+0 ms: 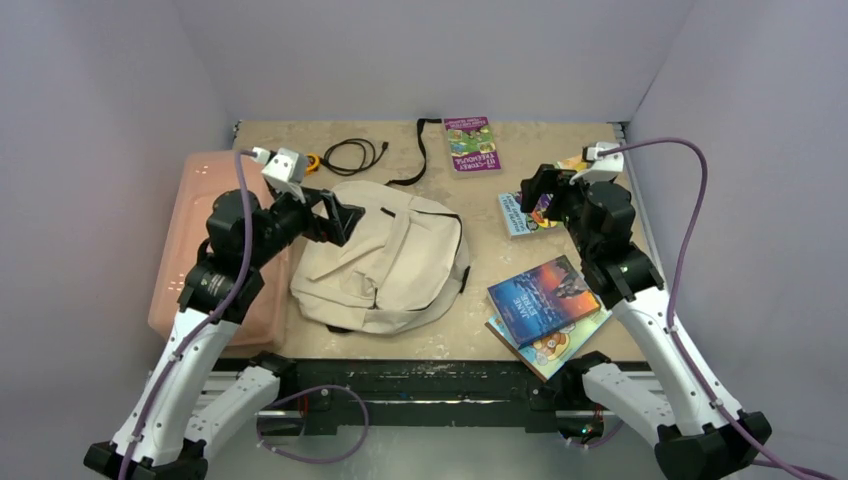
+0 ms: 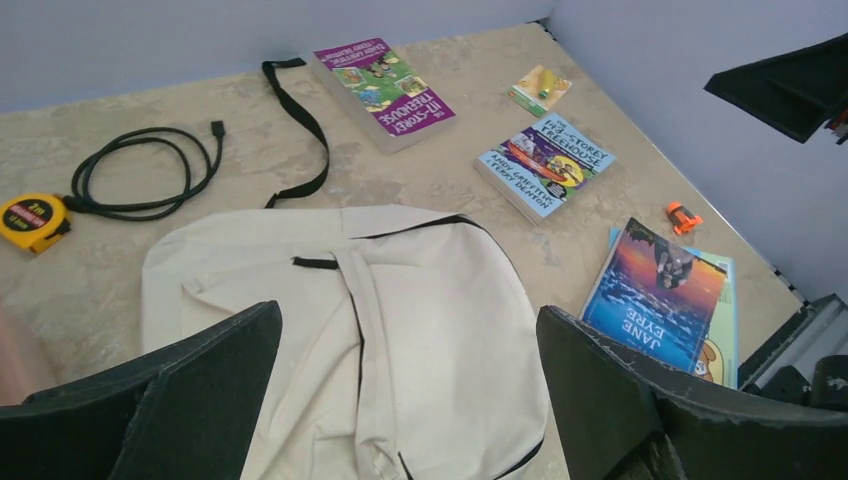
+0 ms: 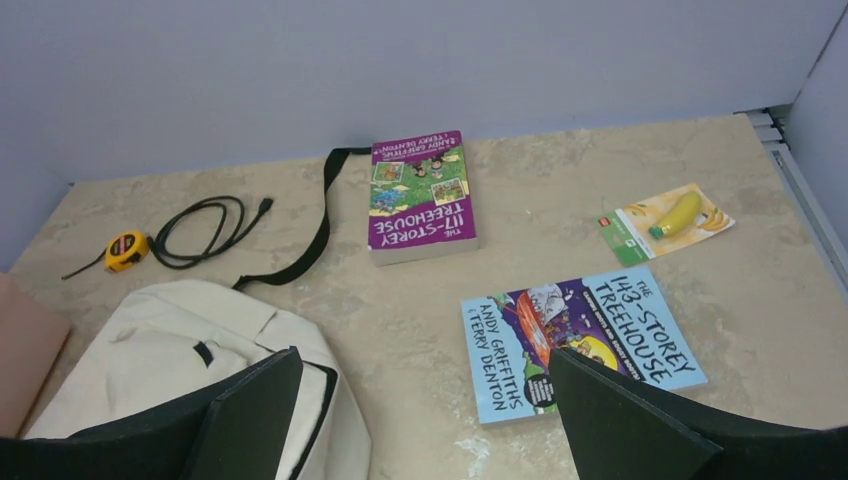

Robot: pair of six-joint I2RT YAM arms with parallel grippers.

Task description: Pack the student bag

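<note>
A cream bag (image 1: 370,270) lies flat in the middle of the table. My left gripper (image 1: 335,222) hangs open over its upper left, my right gripper (image 1: 533,195) open over the 143-storey treehouse book (image 3: 580,340). A purple treehouse book (image 1: 470,143) lies at the back beside a black strap (image 2: 310,130). A blue book (image 1: 540,300) rests on a larger book (image 1: 560,350) at front right. A banana-shaped item (image 3: 676,213) lies on a card at back right. A yellow tape measure (image 2: 33,218) and coiled cable (image 3: 200,240) are at back left, an orange small object (image 2: 683,218) at right.
A pink plastic bin (image 1: 175,260) stands at the left, partly under my left arm. Grey walls surround the table (image 1: 270,135) on back and sides. Bare surface shows between the bag and the books.
</note>
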